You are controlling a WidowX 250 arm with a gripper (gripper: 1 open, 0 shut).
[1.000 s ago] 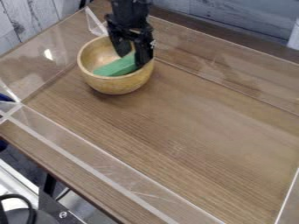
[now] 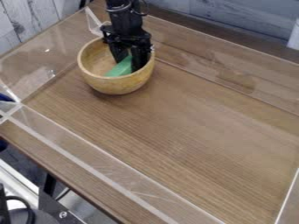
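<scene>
A wooden bowl (image 2: 112,82) sits toward the back left of the wooden table. A green object (image 2: 119,68) lies inside it, partly hidden by my black gripper (image 2: 131,61), which reaches down into the bowl from the top. The fingertips are dark and overlap the green object; whether they are open or shut on it I cannot tell.
The wooden table (image 2: 198,140) is clear to the right and in front of the bowl. A clear plastic panel runs along its left part. Walls stand at the back, and black cables or parts show at the bottom left corner.
My gripper has come lower into the bowl, covering more of the green object. The bowl has stayed in about the same place.
</scene>
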